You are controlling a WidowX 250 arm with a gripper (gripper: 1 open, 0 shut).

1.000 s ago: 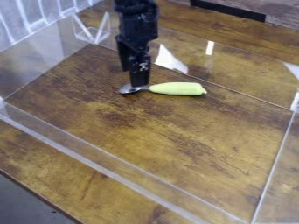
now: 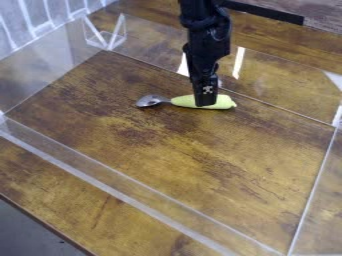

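A metal spoon [image 2: 150, 101] lies on the wooden surface, its bowl to the left. Its handle, to the right, is pale yellow-green and elongated, lying flat and in line with the bowl. My black gripper [image 2: 205, 99] is open, pointing down over that handle and hiding part of it. Whether the fingertips touch it I cannot tell.
Clear plastic walls [image 2: 94, 191] surround the work area on the wooden table [image 2: 160, 180]. The middle and front of the enclosed area are clear. A white slatted object [image 2: 30, 18] stands at the back left.
My gripper has moved right and somewhat down, from over the spoon's bowl to over its handle. The spoon looks unmoved.
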